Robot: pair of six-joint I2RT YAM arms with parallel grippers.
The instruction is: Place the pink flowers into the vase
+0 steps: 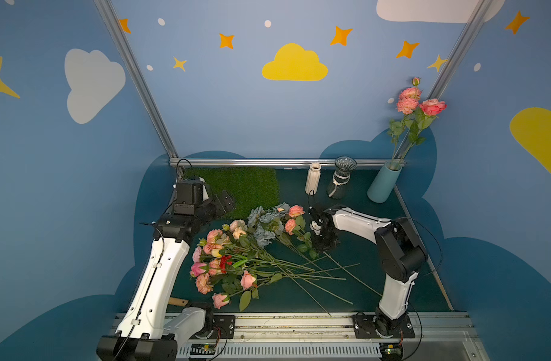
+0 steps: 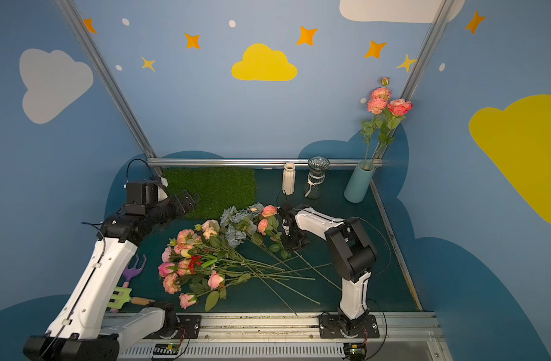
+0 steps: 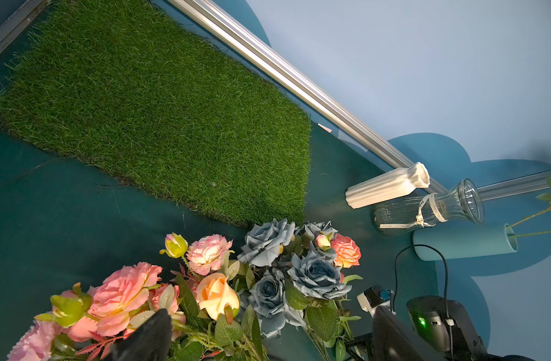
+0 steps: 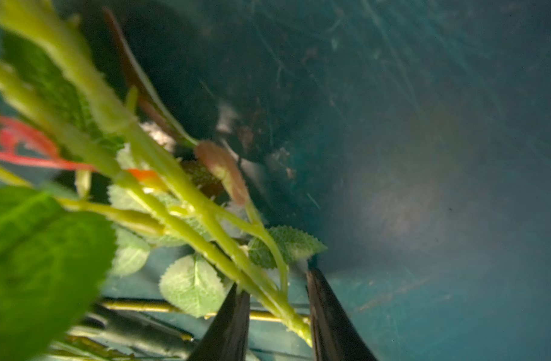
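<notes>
Pink-orange flowers (image 1: 290, 226) lie at the right end of the heap, their leafy stem (image 4: 218, 231) running under my right gripper. That gripper points down, fingers apart, with the forked green stem passing between them close to the right finger. My left gripper stands open over the left side with nothing held. A light blue vase (image 1: 384, 183) at the back right contains several pink flowers (image 1: 408, 104). More pink flowers (image 3: 122, 294) are in the heap at the left.
A white vase (image 1: 312, 179) and a clear glass vase (image 1: 340, 183) stand left of the blue one. Blue-grey roses (image 3: 316, 273) crowd the right-hand flowers. A grass mat (image 1: 245, 186) covers the back left. Garden forks (image 2: 122, 297) lie at the front left.
</notes>
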